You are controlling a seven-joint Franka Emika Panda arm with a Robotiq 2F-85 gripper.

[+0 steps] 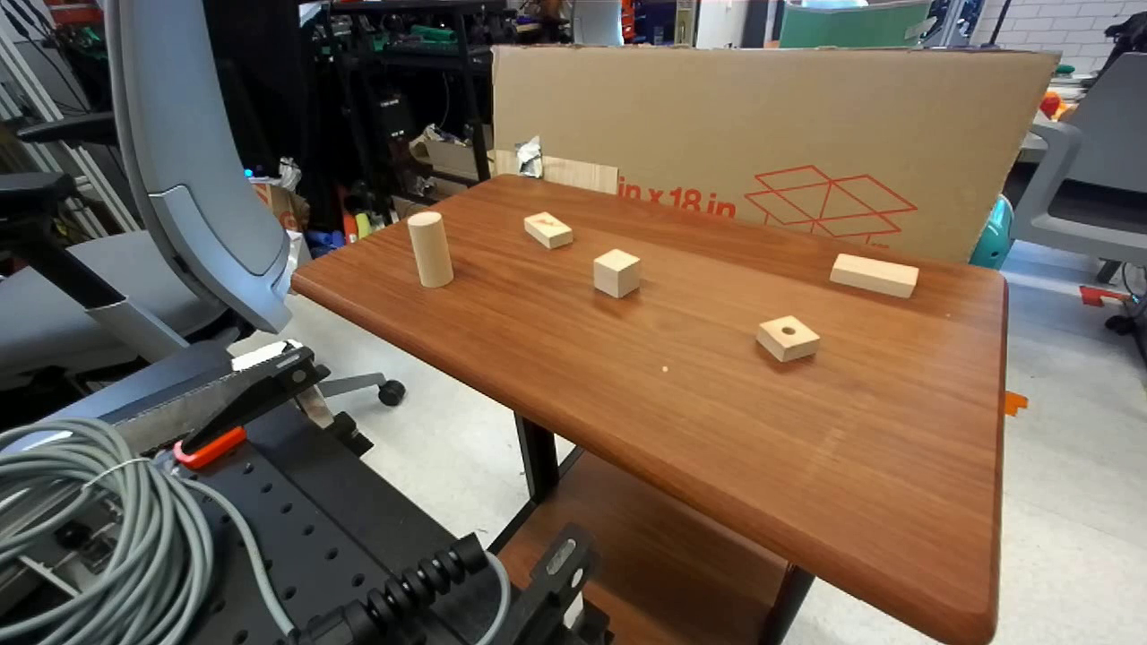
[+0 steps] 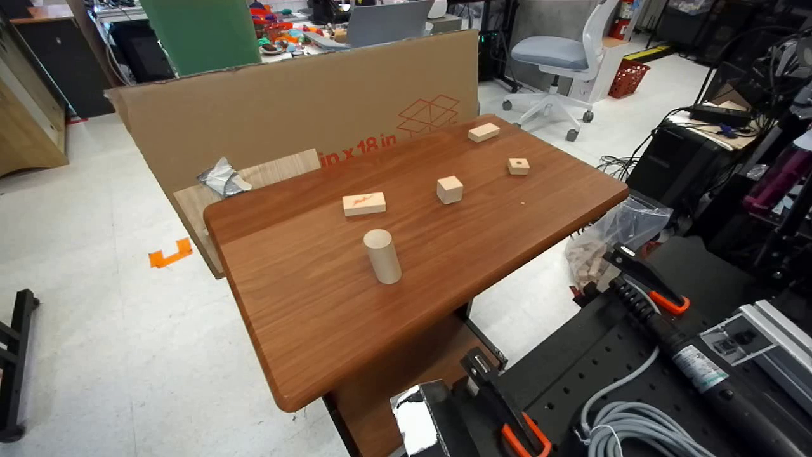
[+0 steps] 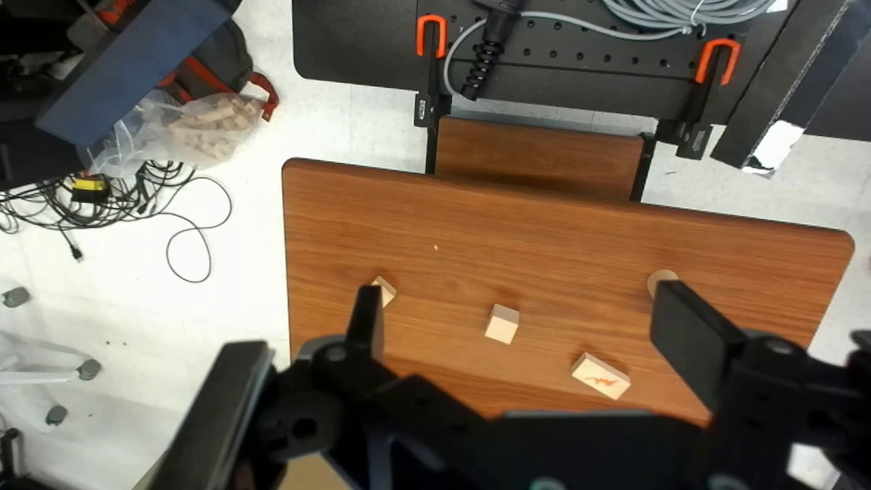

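My gripper is high over the table, its fingers spread wide and holding nothing; neither exterior view includes it. Below, in the wrist view, a wooden cube (image 3: 502, 324) and a flat block with an orange mark (image 3: 601, 376) appear between the fingers. A round cylinder (image 3: 659, 282) stands upright, partly behind the right finger. The block with a hole (image 1: 788, 339) is partly covered by the left finger in the wrist view. Toward the cardboard lies a long plain block (image 1: 874, 275), hidden in the wrist view. All the pieces sit apart on the brown table (image 1: 688, 430).
A cardboard panel (image 1: 688, 118) rises along the table's far edge. Opposite it is a black perforated bench (image 3: 588, 61) with orange-handled clamps and coiled grey cable (image 1: 97, 516). Bare tabletop surrounds the separate pieces.
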